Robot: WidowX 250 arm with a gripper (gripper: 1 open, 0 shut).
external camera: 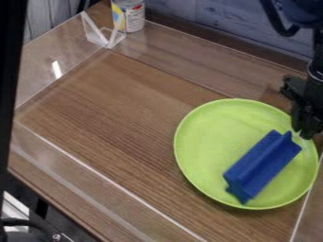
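Note:
A green plate (209,142) lies on the wooden table, a blue oblong block (260,168) resting diagonally in its right half. My black gripper (301,127) is at the right edge, above the plate's back right rim beside the upper end of the block. Whether its fingers are open or shut is hard to make out.
A can (127,15) and a small white angular object (101,32) are at the back left. The table's left and middle (113,113) are clear. A wall runs along the back.

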